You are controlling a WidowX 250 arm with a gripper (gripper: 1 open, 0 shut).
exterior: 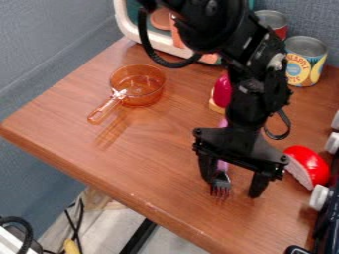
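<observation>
My black gripper is low over the front right of the wooden table, fingers apart on either side of a fork with metal tines and a pink handle that is partly hidden behind the gripper. I cannot tell whether the fingers touch it. A red-pink rounded object is partly visible behind the arm.
An orange transparent pan with a long handle sits at the left. A red object lies right of the gripper, with black-and-white items at the right edge. Cans and a white and teal toy microwave stand at the back. The left front table is clear.
</observation>
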